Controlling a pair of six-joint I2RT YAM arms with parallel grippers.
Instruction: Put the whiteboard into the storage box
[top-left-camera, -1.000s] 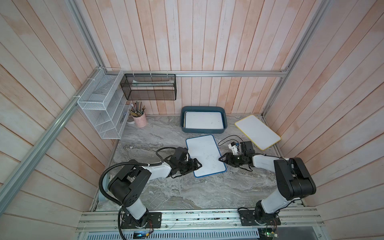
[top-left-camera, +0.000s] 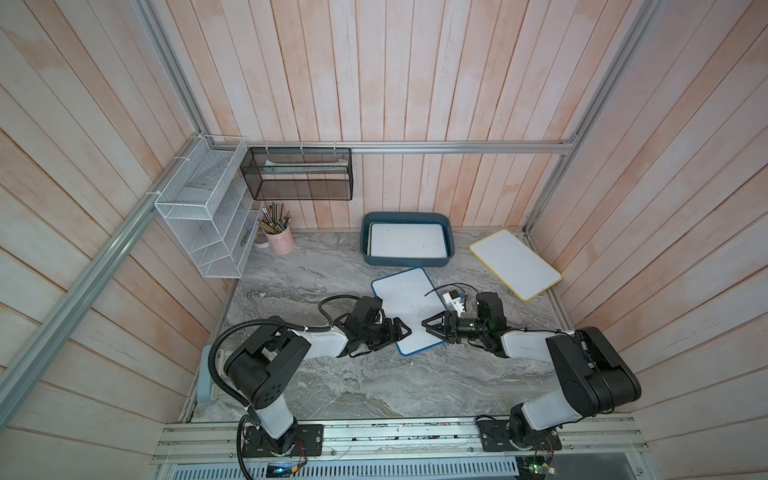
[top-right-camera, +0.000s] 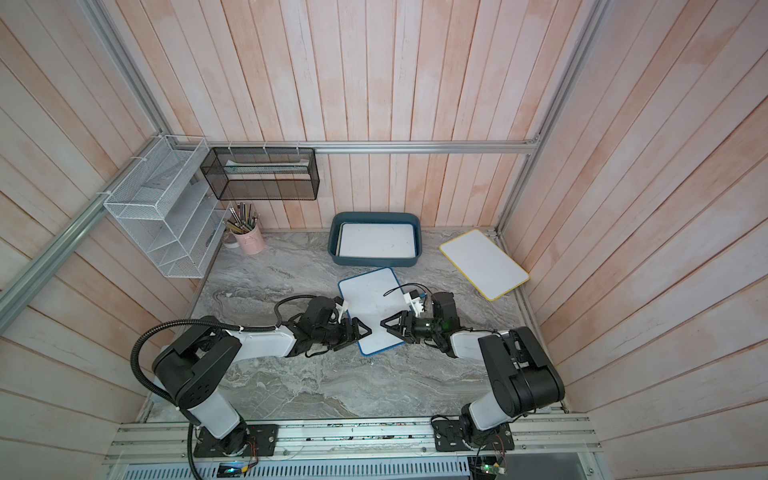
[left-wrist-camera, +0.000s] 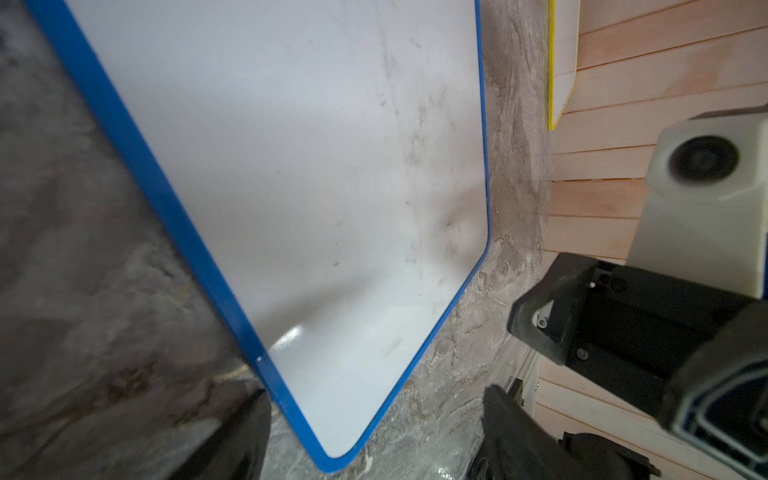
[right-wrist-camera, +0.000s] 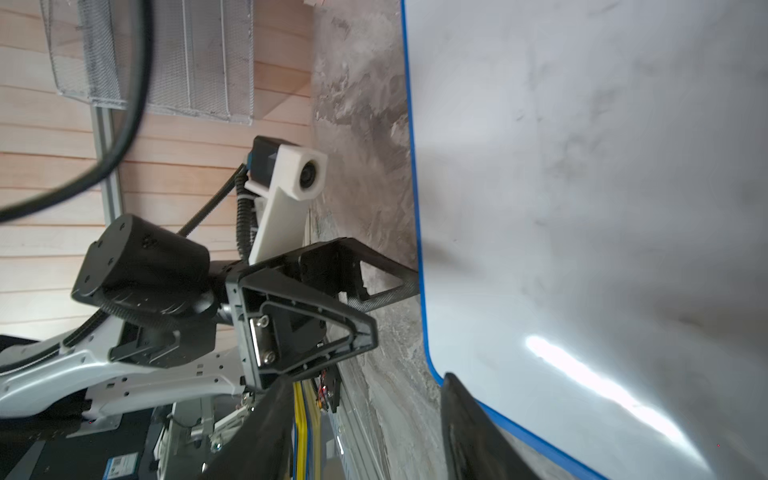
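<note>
The blue-edged whiteboard (top-left-camera: 409, 296) lies flat on the marble table in front of the teal storage box (top-left-camera: 408, 261), which holds another white board. My left gripper (top-left-camera: 400, 328) is at the board's left edge; in the left wrist view a corner of the board reaches between its blurred, open fingers. My right gripper (top-left-camera: 432, 324) is over the board's right part, fingers apart, with the board's blue edge near them in the right wrist view.
A yellow-edged board (top-left-camera: 515, 264) lies at the back right. A pink pen cup (top-left-camera: 280, 241), white mesh shelves (top-left-camera: 192, 232) and a hanging black basket (top-left-camera: 296, 192) are at the back left. The front table is clear.
The right gripper has moved left and up over the board, and the board's lower part has shifted slightly. The left gripper has moved slightly right.
</note>
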